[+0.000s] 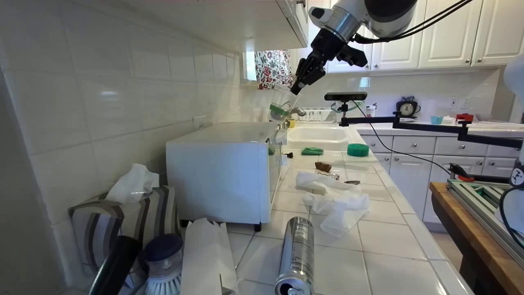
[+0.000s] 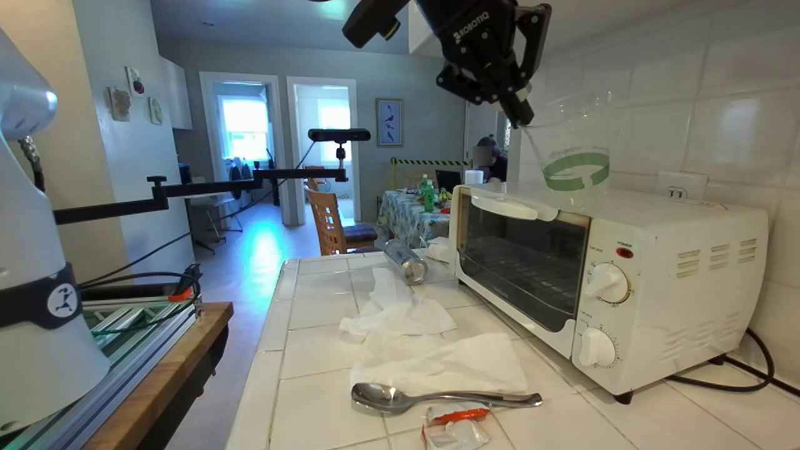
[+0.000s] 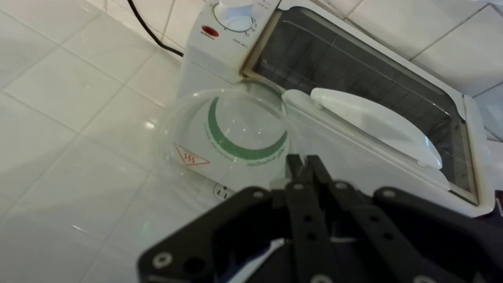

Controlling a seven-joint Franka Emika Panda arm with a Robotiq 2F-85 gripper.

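A clear plastic cup with a green band (image 2: 575, 172) hangs slightly tilted from my gripper (image 2: 522, 116), which is shut on its rim. Below it is the white toaster oven (image 2: 679, 259), with its door shut. In the wrist view the clear cup (image 3: 247, 153) stands out against the oven top, and the fingertips of my gripper meet its rim on the right side. From the first exterior view, the cup (image 1: 280, 109) appears above the oven's far end. Whether its base touches the oven top, I cannot tell.
A silver can (image 1: 297, 255) lies on the counter beside crumpled paper towels (image 1: 339, 201). A spoon (image 2: 397, 397) and a torn wrapper (image 2: 455, 427) are in front of the oven. A cabinet (image 1: 236, 22) overhangs the oven, with tiled wall behind.
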